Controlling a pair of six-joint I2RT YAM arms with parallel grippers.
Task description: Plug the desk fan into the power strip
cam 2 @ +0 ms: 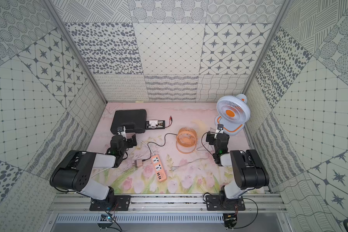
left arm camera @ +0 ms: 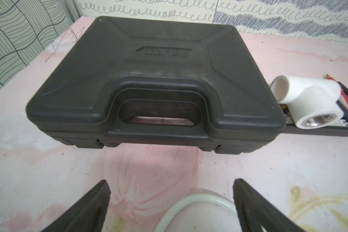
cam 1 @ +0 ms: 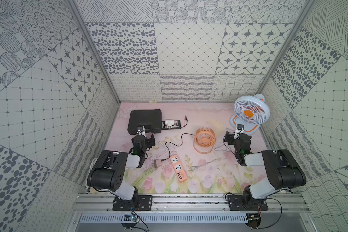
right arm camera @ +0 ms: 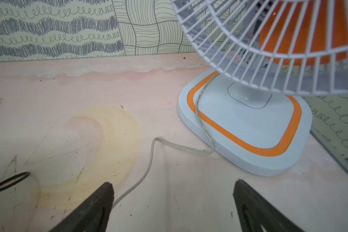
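An orange power strip (cam 1: pixel 178 168) lies near the front middle of the table, sockets up. A small orange desk fan (cam 1: pixel 204 139) stands behind it to the right; its black cable runs to a brownish plug adapter (cam 1: pixel 157 163) just left of the strip, apart from it. At the back right stands a white fan (cam 2: pixel 232 110) with an orange hub. Its pale cord (right arm camera: pixel 181 147) leads forward to a plug (cam 1: pixel 193 168) right of the strip. Over the left side hangs my open left gripper, empty. My right gripper is open too, in front of the white fan, with nothing held.
A black case (left arm camera: pixel 154 77) sits in front of my left gripper. Beside it, a white pipe fitting (left arm camera: pixel 311 100) rests on a dark device with red and black leads. A pale cable (left arm camera: pixel 199 198) loops on the table below my left fingers. The table's back middle is clear.
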